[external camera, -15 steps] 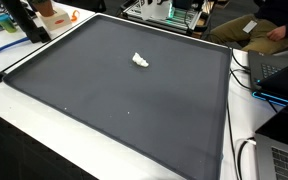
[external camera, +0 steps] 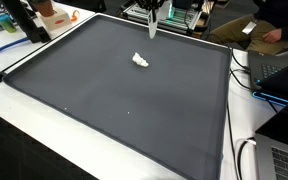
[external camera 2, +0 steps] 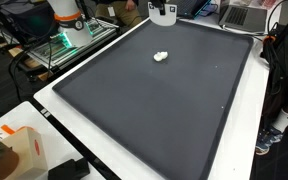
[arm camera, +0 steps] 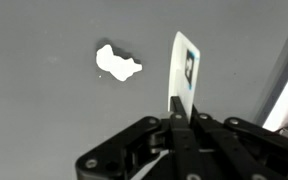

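A small, irregular white lump [external camera: 140, 60] lies on the dark grey mat [external camera: 124, 105], toward its far side. It shows as a crumpled white piece [arm camera: 117, 64] left of centre in the wrist view. My gripper is shut on a white object [arm camera: 181, 75] with a dark and bluish printed patch, which sticks out beyond the fingers. In exterior view 2 this held white object [external camera 2: 162, 14] looks broad, with dark marks, above the mat's far edge. The lump and the held object are apart. What the held object is, I cannot tell.
The mat is otherwise bare, with a white table border [external camera: 84, 140] round it. Laptops [external camera: 279, 85] stand along the right in exterior view 1. A seated person [external camera: 267, 28] is at the upper right. Cables and other items [external camera: 54, 18] crowd the far left corner.
The gripper and the white object have come into exterior view 1 at the top, over the mat's far edge. The lump on the mat has not moved.
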